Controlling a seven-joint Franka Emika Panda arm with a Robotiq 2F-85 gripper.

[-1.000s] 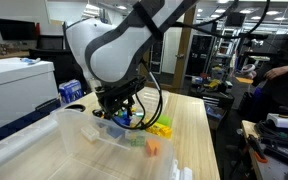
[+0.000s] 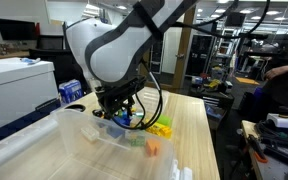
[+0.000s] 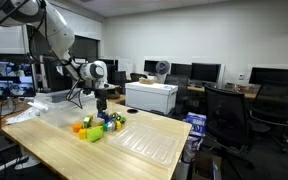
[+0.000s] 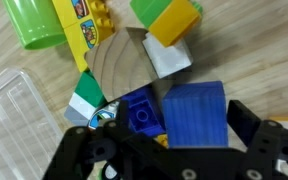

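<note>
In the wrist view a blue block (image 4: 196,116) stands between the fingers of my gripper, which is open around it. The left finger overlaps a darker blue piece (image 4: 142,115) beside the block. A grey-brown round piece (image 4: 122,65), a white cube (image 4: 168,56), a yellow-and-green block (image 4: 172,18) and a green cylinder (image 4: 39,22) lie just above. From outside, my gripper (image 2: 119,98) points down among the blocks behind the clear bin; its fingertips are partly hidden there.
A clear plastic bin (image 2: 114,155) stands close to the gripper, and the edge (image 4: 19,125) of a flat ridged tray shows at the wrist view's left. The flat ridged tray (image 3: 147,143) lies on the table. Orange and green blocks (image 3: 81,127) crowd nearby. The table's near right (image 3: 114,165) is bare.
</note>
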